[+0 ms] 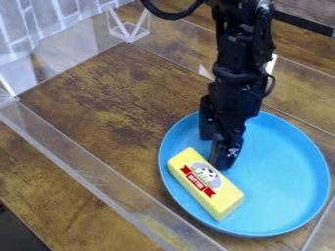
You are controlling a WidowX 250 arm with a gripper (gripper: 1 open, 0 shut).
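Note:
A yellow butter box (206, 184) with a red label lies in a round blue plate (275, 186), in its lower left part, angled from upper left to lower right. My black gripper (217, 135) reaches down from the top into the plate's upper part, just above and behind the box, apart from it. Its fingers are dark and hard to make out; it looks open, with nothing seen held.
Bare wooden table (98, 108) fills the left side. Clear plastic edges run along the lower left and top left. A light object is partly hidden behind the arm at the upper middle.

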